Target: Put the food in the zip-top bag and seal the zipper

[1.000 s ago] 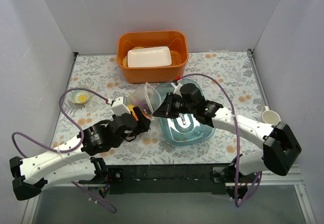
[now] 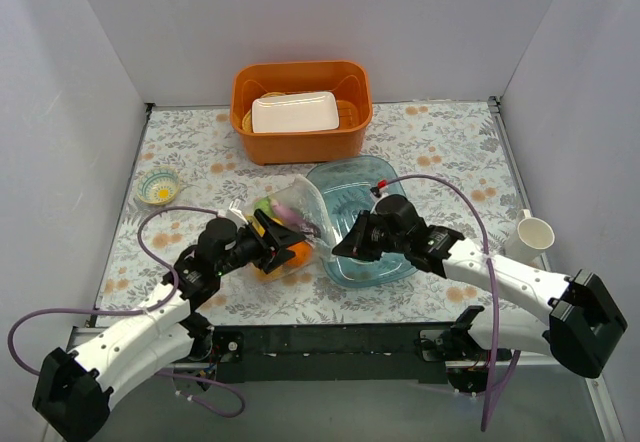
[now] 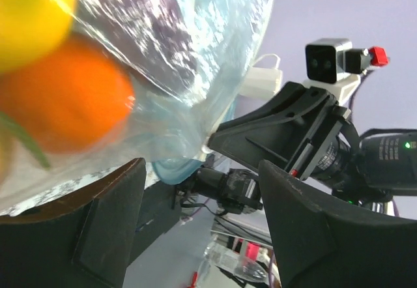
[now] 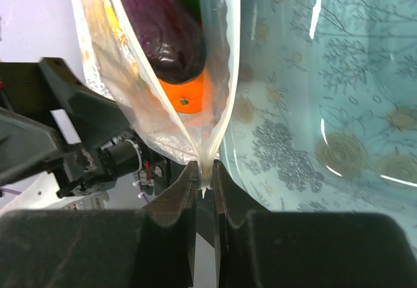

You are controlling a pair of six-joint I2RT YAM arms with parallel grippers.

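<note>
The clear zip top bag [image 2: 313, 202] lies with food inside, its mouth gaping toward the right arm. In the right wrist view an eggplant [image 4: 166, 34] and an orange food piece [image 4: 184, 98] show through its open mouth. My right gripper is shut on the near corner of the bag's rim. Beside the bag, my left gripper stands open with nothing between its fingers. The left wrist view shows an orange food piece [image 3: 68, 99] and a yellow one [image 3: 32, 21] through the plastic.
A teal lidded container [image 2: 375, 274] sits just right of the bag. Behind is an orange bin [image 2: 300, 149] holding a white tray [image 2: 295, 112]. A small bowl [image 2: 158, 188] stands at the left, a white mug [image 2: 529, 236] at the far right.
My right gripper has moved right and toward the front, drawing the bag's edge along. The left arm has swung lower and further right, over the bag's near side.
</note>
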